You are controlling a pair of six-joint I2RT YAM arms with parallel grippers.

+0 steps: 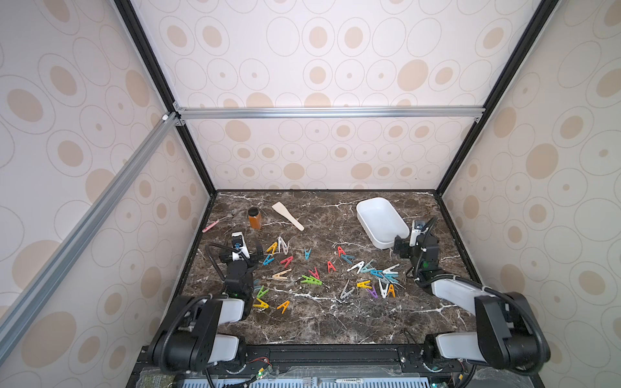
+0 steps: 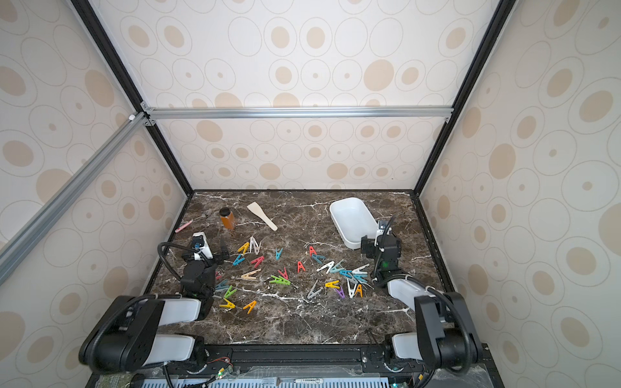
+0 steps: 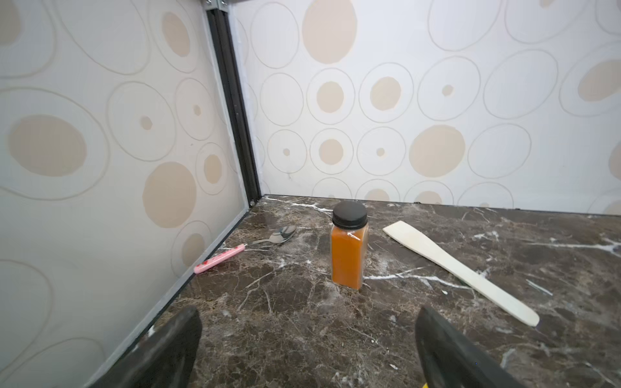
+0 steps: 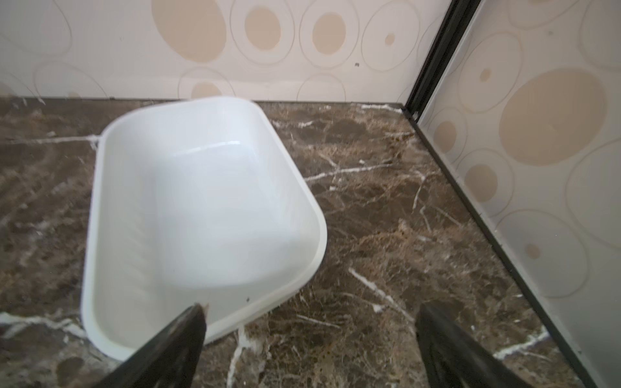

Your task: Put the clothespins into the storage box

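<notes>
Several clothespins in many colours lie loose on the dark marbled table, among them a green one, a purple one and a yellow one. The white storage box is empty; it stands at the back right. My left gripper is open and empty, left of the clothespins and facing the bottle. Open and empty too, my right gripper is at the near right corner of the box. The left arm hides part of the leftmost clothespins in the top views.
A bottle of orange contents with a black cap and a wooden spatula are at the back left. A pink-handled spoon lies by the left wall. Bare table lies between spatula and box.
</notes>
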